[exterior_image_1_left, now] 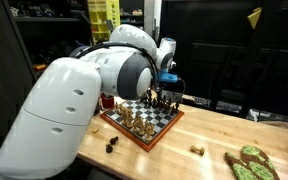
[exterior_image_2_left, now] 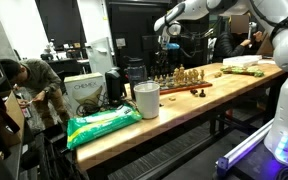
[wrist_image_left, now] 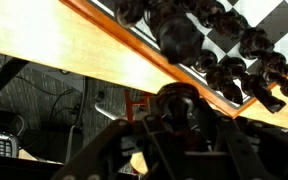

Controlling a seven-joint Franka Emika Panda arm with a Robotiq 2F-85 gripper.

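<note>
A chessboard (exterior_image_1_left: 165, 119) with a reddish-brown frame lies on the wooden table, light pieces (exterior_image_1_left: 136, 122) along its near side and dark pieces (exterior_image_1_left: 164, 101) along the far side. My gripper is shut on a dark chess piece (wrist_image_left: 177, 100), whose rounded top shows between the fingers in the wrist view. It is beyond the board's edge there, beside the dark pieces (wrist_image_left: 176, 35). From outside, my gripper (exterior_image_1_left: 166, 79) hangs near the far side of the board, its fingertips too small to make out.
Two small dark pieces (exterior_image_1_left: 111, 145) stand off the board near the front edge. A light piece (exterior_image_1_left: 197, 150) lies to the right, by a green patterned item (exterior_image_1_left: 251, 164). A green bag (exterior_image_2_left: 102, 124) is on the table's near end. The table's right half is mostly clear.
</note>
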